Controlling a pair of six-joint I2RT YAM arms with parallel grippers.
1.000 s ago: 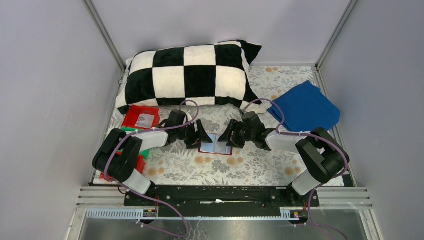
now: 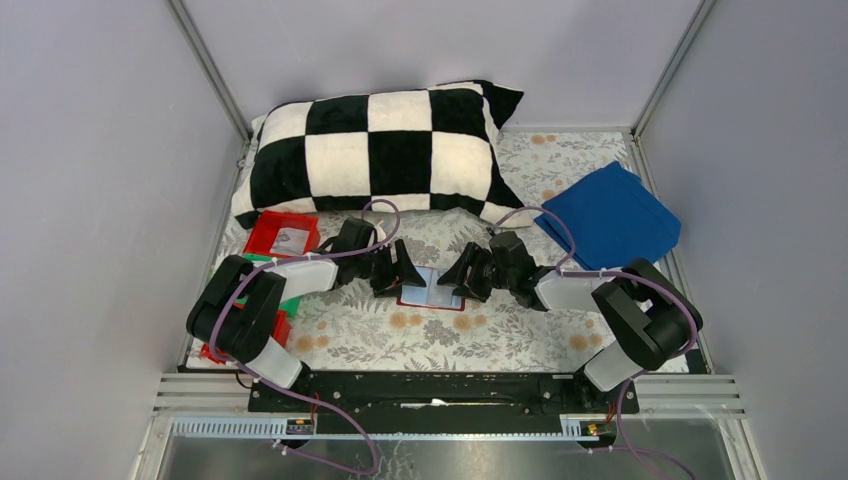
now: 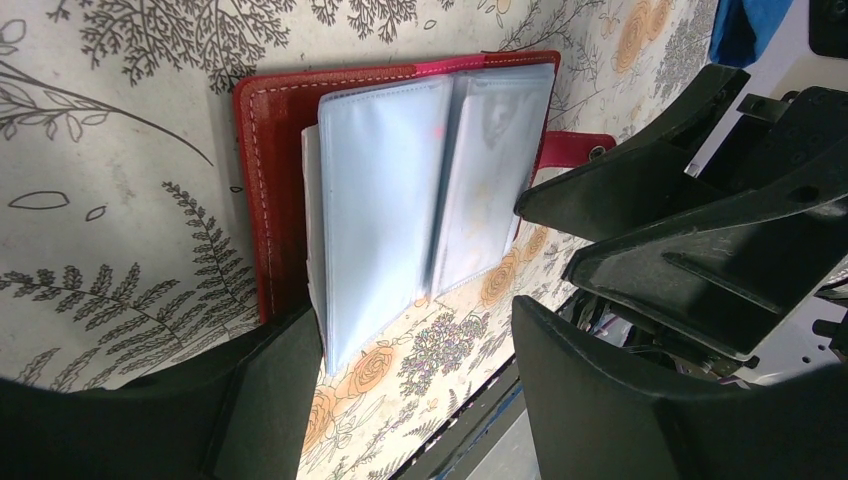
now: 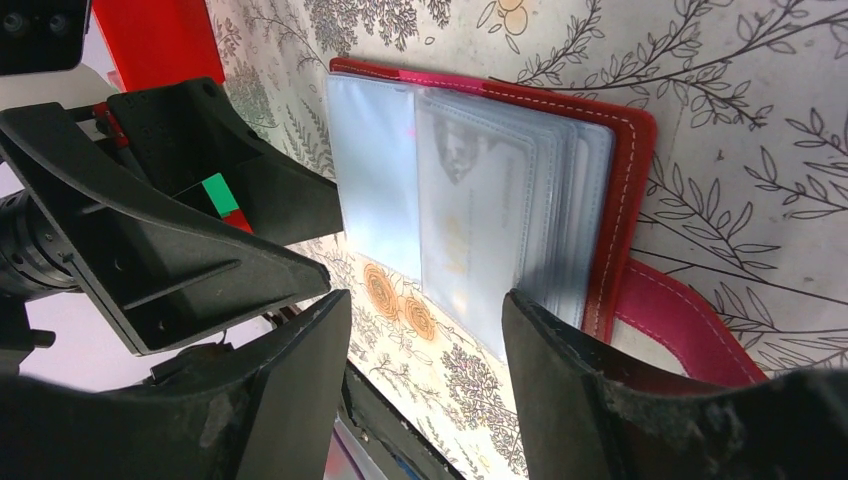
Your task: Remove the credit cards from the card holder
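Note:
The red card holder [image 3: 281, 220] lies spread open on the table, with whitish clear sleeves [image 3: 385, 200] on its left half and a thicker stack of sleeves [image 4: 475, 190] on its right half. Faint prints show through the plastic; individual cards cannot be made out. In the left wrist view my left gripper is open over the left half, one fingertip [image 3: 298, 335] close against the sleeves' left edge. My right gripper stands open above the right half, nothing visibly held. Whether either fingertip touches plastic is unclear.
Red containers [image 2: 268, 240] and a green one [image 2: 290, 306] stand at the left, partly behind the left arm. A checkered pillow [image 2: 400, 150] fills the back, and a blue cloth [image 2: 610, 215] lies at the right. Table in front of the holder is clear.
My right gripper has shifted slightly rightward and toward the front edge. The left arm and the holder look unmoved.

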